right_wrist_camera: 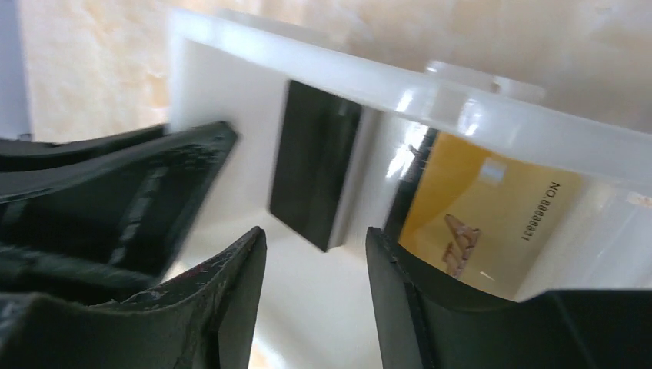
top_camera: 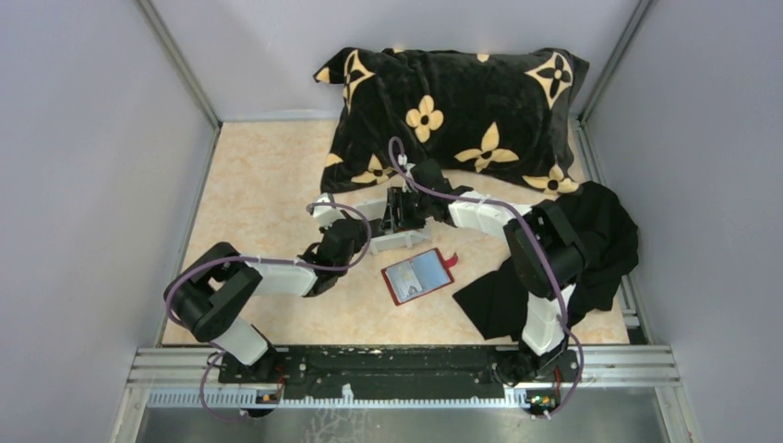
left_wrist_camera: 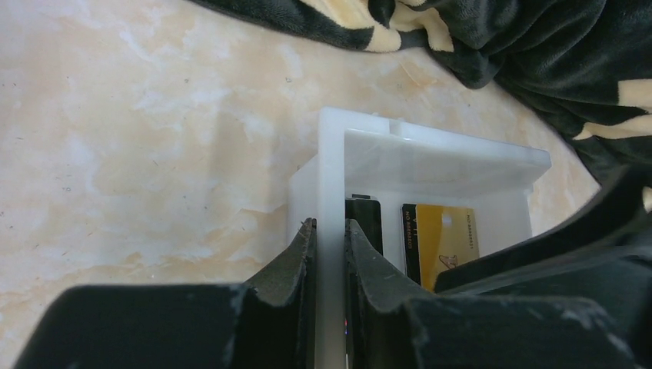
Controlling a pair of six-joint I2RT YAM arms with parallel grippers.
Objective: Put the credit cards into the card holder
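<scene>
A white box (top_camera: 397,242) stands on the table behind the card holder (top_camera: 417,276), an opened, red-edged wallet with a card in its left half. My left gripper is shut on the box's end wall. Inside the box lie a black card (right_wrist_camera: 315,161) on the left and a gold card (right_wrist_camera: 484,211) on the right, a divider between them. Over the box, my right gripper has its fingers part open and apart, with no card gripped between them. Seen from the left wrist, one blurred right finger (left_wrist_camera: 569,246) covers part of the gold card.
A dark patterned cushion (top_camera: 462,120) lies behind the box, and black cloth (top_camera: 591,249) is heaped on the right. The table is bare at the left. Both grippers are close together at the box.
</scene>
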